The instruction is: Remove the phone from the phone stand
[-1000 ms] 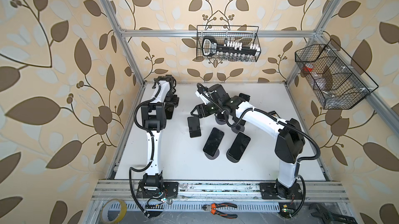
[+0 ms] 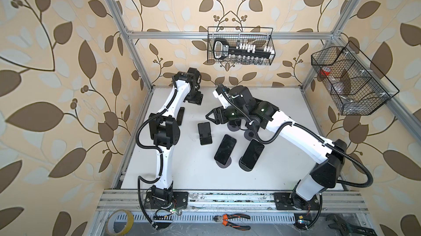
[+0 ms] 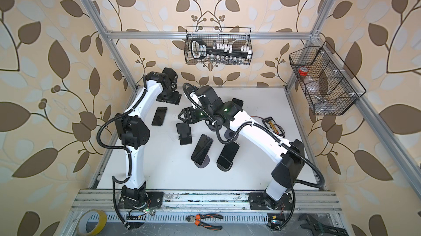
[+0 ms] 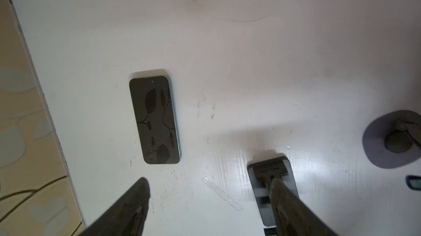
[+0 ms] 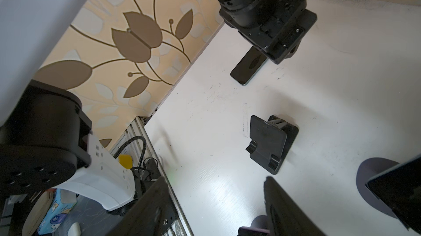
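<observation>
A phone (image 4: 154, 119) lies flat on the table's left side. An empty black phone stand (image 5: 268, 142) stands near it, with no phone on it. My left gripper (image 2: 193, 98) is raised above the back left, its fingers apart with nothing between them in the left wrist view. My right gripper (image 3: 186, 115) hangs above and behind the empty stand, fingers apart and empty. Two phones (image 2: 225, 148) (image 2: 251, 153) rest on round-based stands at the front middle. Further stands behind them are partly hidden by my right arm.
A wire basket (image 2: 241, 54) hangs on the back wall, another (image 2: 346, 82) on the right side. A small board (image 3: 273, 126) with cable lies at the right. The front left of the table is clear.
My left arm has risen and moved right, uncovering more of the flat phone. My right arm has shifted slightly right at its elbow and up; the phones and stands have not moved.
</observation>
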